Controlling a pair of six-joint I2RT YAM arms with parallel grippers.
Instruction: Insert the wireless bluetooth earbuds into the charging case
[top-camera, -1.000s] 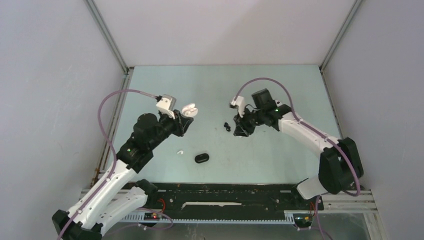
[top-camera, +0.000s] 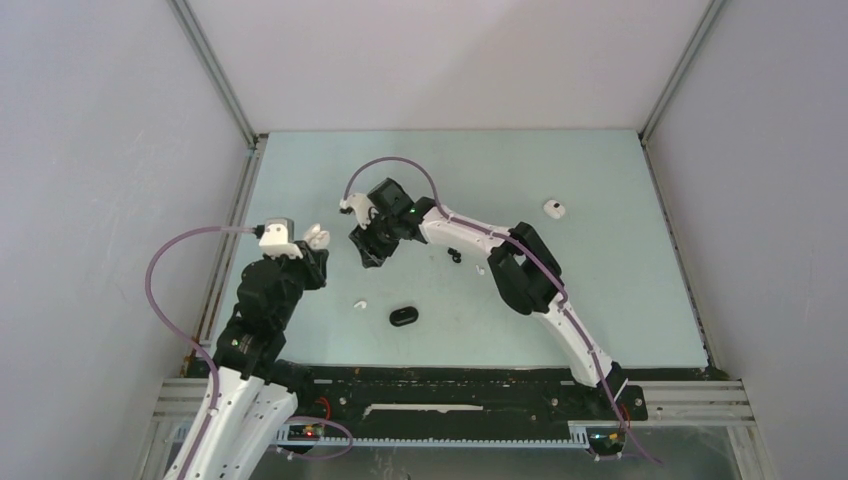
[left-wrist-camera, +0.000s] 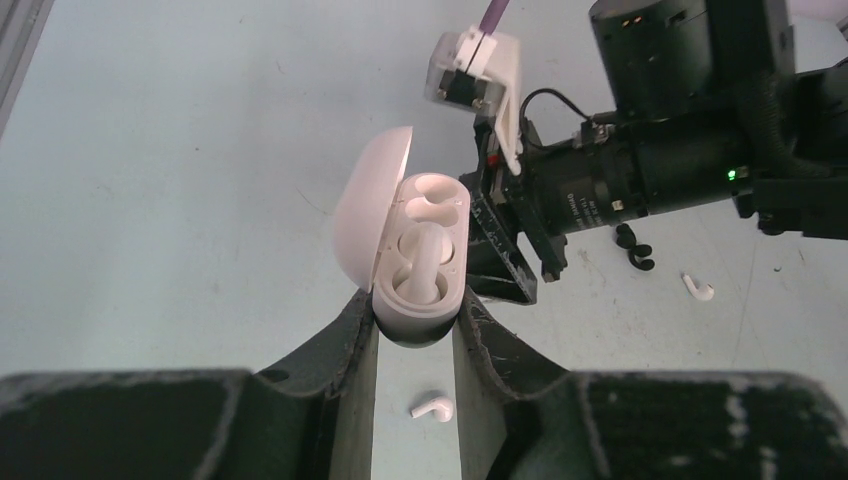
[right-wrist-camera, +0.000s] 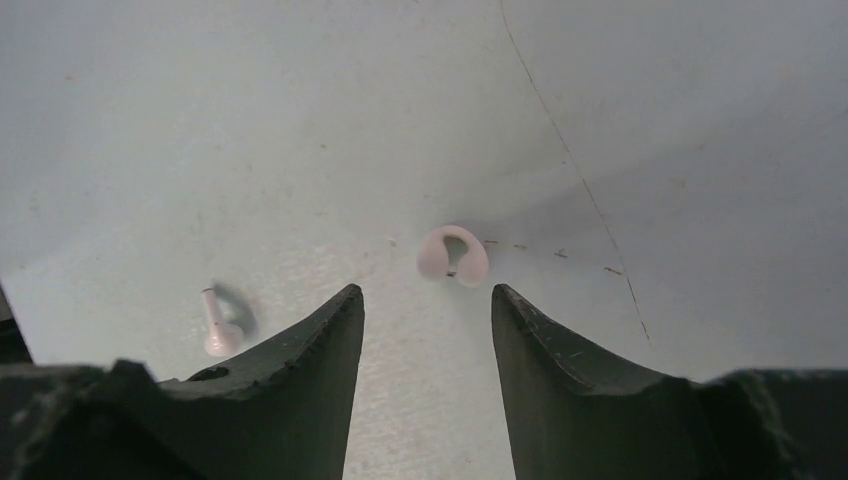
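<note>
My left gripper is shut on an open white charging case (left-wrist-camera: 418, 260); in the top view that case (top-camera: 317, 237) is held over the left of the table. My right gripper stands part open over the table, left of centre, with a white earbud (right-wrist-camera: 452, 255) lying just beyond its fingertips and nothing seen between them. A second white earbud (right-wrist-camera: 222, 325) lies to the lower left in the right wrist view and at front left (top-camera: 360, 304) in the top view.
A black case (top-camera: 404, 316) lies at the front middle. Small black pieces (top-camera: 454, 254) and a small white piece (top-camera: 480, 269) lie near the centre. A white object (top-camera: 554, 208) sits at back right. The back of the table (top-camera: 500, 160) is mostly clear.
My right gripper has swept left across the table from the right side. My left gripper, holding the white case, has drawn back to the left.
</note>
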